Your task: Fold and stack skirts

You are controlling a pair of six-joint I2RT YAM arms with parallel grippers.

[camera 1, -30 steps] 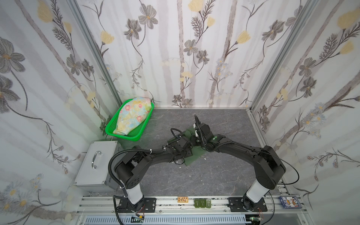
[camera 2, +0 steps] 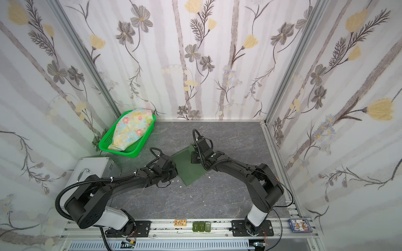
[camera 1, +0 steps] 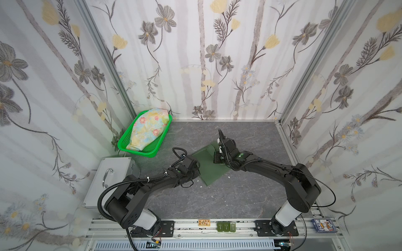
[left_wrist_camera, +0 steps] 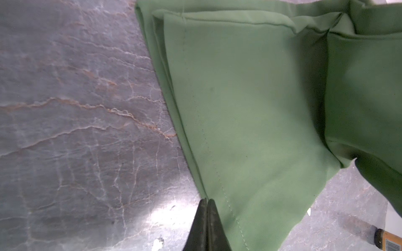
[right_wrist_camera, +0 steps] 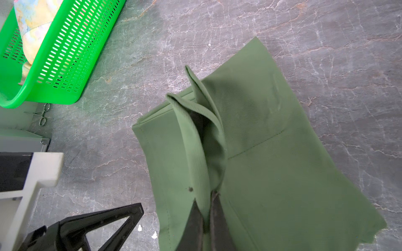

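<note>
A green skirt [camera 1: 207, 175] lies partly folded on the grey table, between my arms. My left gripper is shut at the skirt's left edge, seen in the left wrist view; whether cloth is between its tips is not visible. My right gripper is shut on a raised fold of the skirt [right_wrist_camera: 284, 179], which stands up as a narrow ridge toward the back. In the right wrist view, a wider flat layer spreads to the right of that ridge.
A green basket [camera 1: 152, 148] holding a floral cloth [camera 1: 146, 127] stands at back left. A metal box [camera 1: 104, 188] sits at front left. The back right and front middle of the table [camera 1: 222, 200] are clear.
My left arm has drawn back to the left, away from the right gripper, uncovering more of the green skirt. My right arm has barely moved.
</note>
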